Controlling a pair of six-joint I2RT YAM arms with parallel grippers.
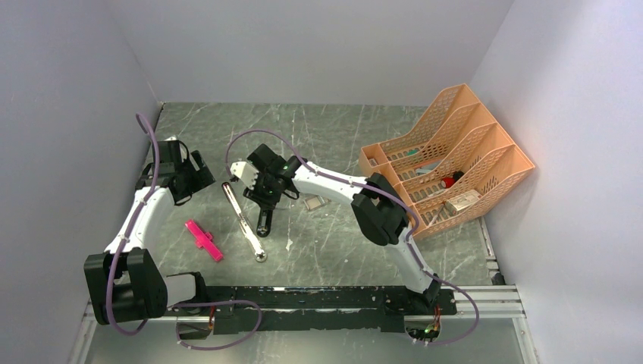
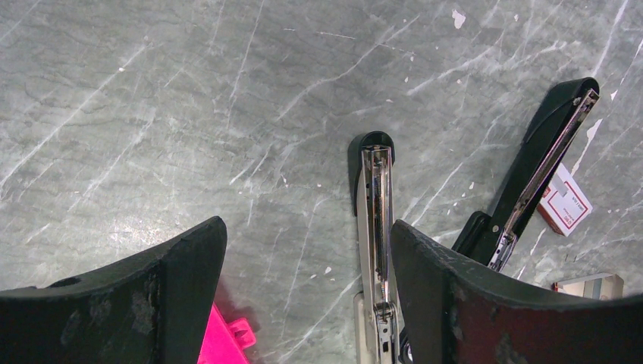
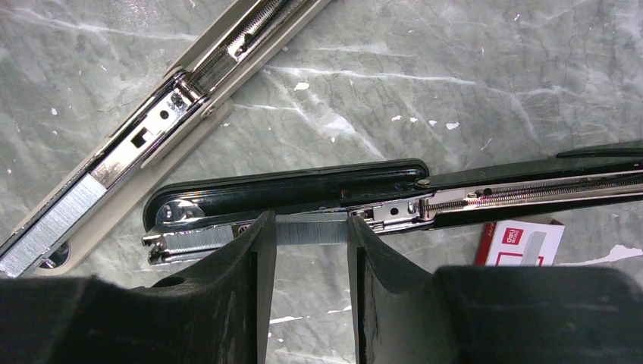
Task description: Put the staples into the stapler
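In the right wrist view, my right gripper is shut on a short silver staple strip (image 3: 312,230), one finger at each end. Under and around the strip lies the open black stapler (image 3: 288,182), its magazine running left to right; whether the strip touches the magazine I cannot tell. A shorter group of staples (image 3: 199,240) shows at the magazine's left end. Beside it a pale, opened stapler (image 3: 133,152) has staples (image 3: 57,224) at its front end. My left gripper stands wide open above the table, nothing between its fingers.
A pink plastic object (image 1: 204,240) lies at the left front. The red-and-white staple box (image 3: 523,241) sits beside the black stapler, and a small open tray (image 1: 315,202) is under the right arm. An orange organizer (image 1: 455,163) fills the right. The table's back is clear.
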